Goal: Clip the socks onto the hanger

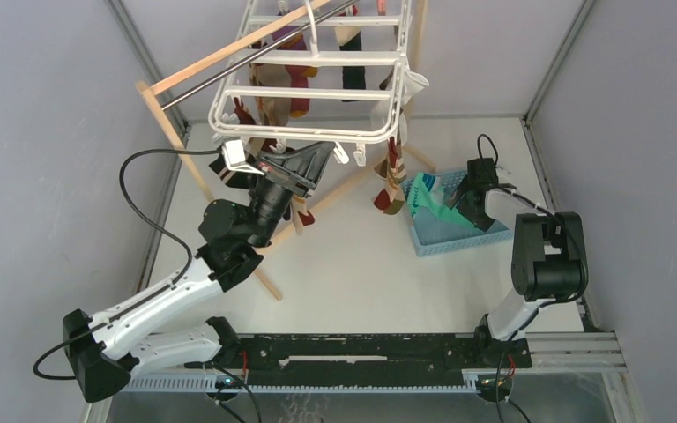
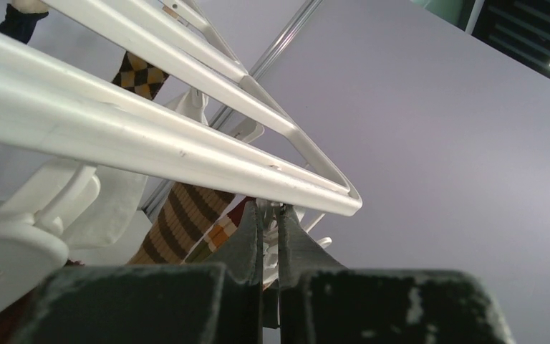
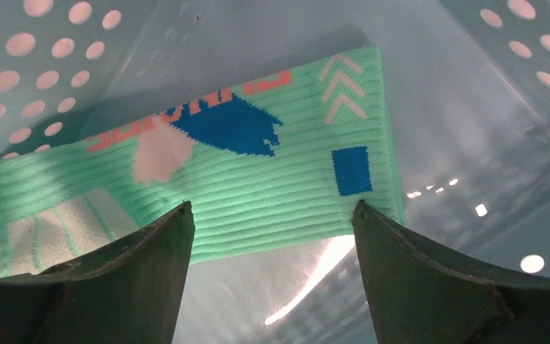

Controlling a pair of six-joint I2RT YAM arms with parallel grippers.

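Note:
The white plastic hanger hangs on the wooden rack with several socks clipped below it. My left gripper is at the hanger's front bar; in the left wrist view its fingers are shut on the hanger's frame or a fitting there, partly hidden. My right gripper is down inside the blue basket. In the right wrist view it is open over a mint-green sock with pink chevrons and a dark blue patch, lying flat between and beyond the fingertips.
The wooden rack and a metal rod frame the hanger at the left. The white table between the two arms is clear. Grey walls enclose both sides.

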